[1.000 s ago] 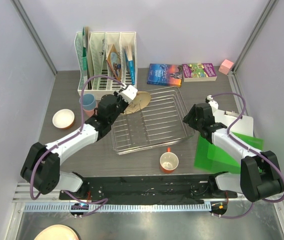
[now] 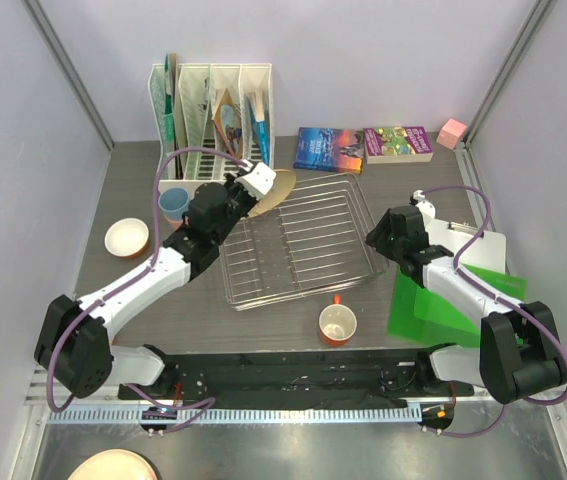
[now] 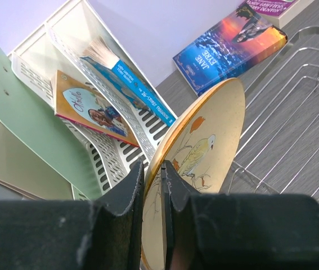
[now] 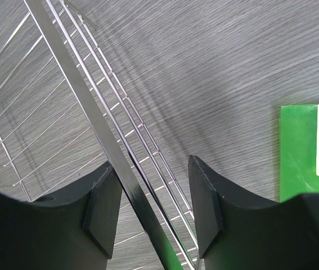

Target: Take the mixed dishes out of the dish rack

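Note:
A cream plate [image 3: 204, 143] painted with a yellow bird stands steeply tilted in the left wrist view. My left gripper has its fingers on both sides of the plate's rim, closed on it. From above, that plate [image 2: 277, 192] shows at the upper left corner of the wire dish rack [image 2: 308, 235]. At the rack's right edge is my right gripper [image 2: 376, 238], its fingers astride the rail. In the right wrist view its fingers [image 4: 207, 197] are apart, with the rack's rail [image 4: 100, 124] seen between them near the left finger.
A white divided holder [image 2: 213, 125] with books and boards stands behind. Two books [image 2: 329, 150] lie at the back. Around the rack are a blue cup [image 2: 174, 202], a white bowl [image 2: 127, 238], a mug [image 2: 337, 323] and green plastic folders [image 2: 433, 325].
The left gripper has shifted slightly left and back, and the plate has moved with it, turning more edge-on to the top view. The right arm has kept still.

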